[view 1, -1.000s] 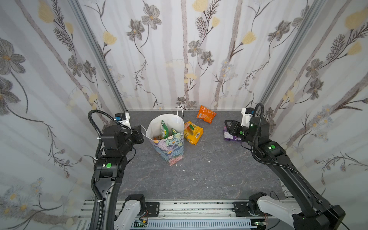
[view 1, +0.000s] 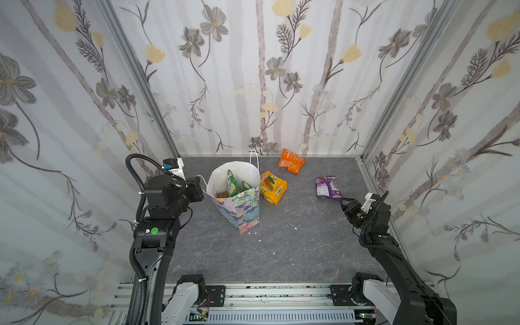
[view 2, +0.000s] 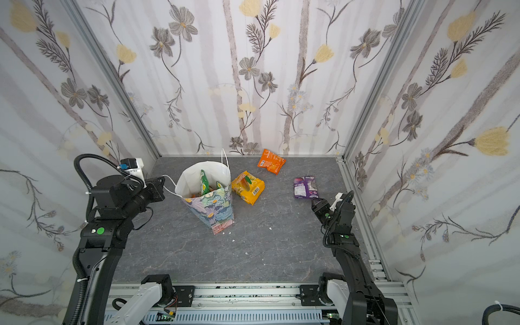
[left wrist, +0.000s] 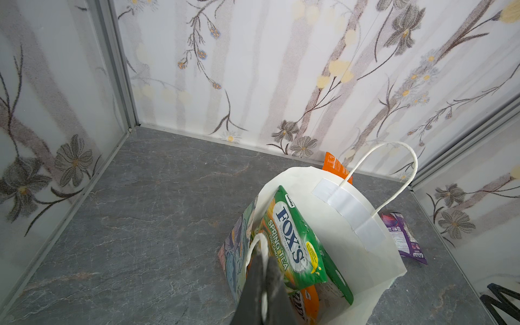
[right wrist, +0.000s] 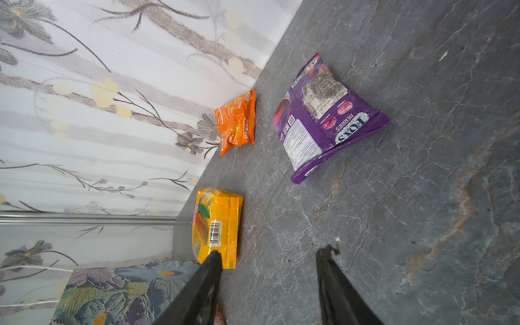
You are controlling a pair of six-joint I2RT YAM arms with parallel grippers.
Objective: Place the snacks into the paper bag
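Observation:
The patterned paper bag [view 1: 238, 208] stands open at left of centre; a green Fox's packet [left wrist: 292, 241] and other packets show inside. My left gripper is shut on the bag's white handle [left wrist: 255, 244], at the bag's left side. A purple Berries packet [right wrist: 327, 116] lies flat at the right. Low beside its near right side, my right gripper has its fingers apart with nothing between them. A yellow packet [view 1: 272, 187] rests against the bag's right side, and an orange packet [view 1: 291, 161] lies near the back wall.
The grey tabletop [view 1: 292, 238] is clear in front and between the yellow and purple packets, apart from tiny white scraps. The bag's other handle [left wrist: 409, 173] stands upright at its far side. Patterned walls close off the back and both sides.
My right gripper has come back from over the purple packet, down and rightward, uncovering the packet. My left arm, the bag and the packets have hardly moved.

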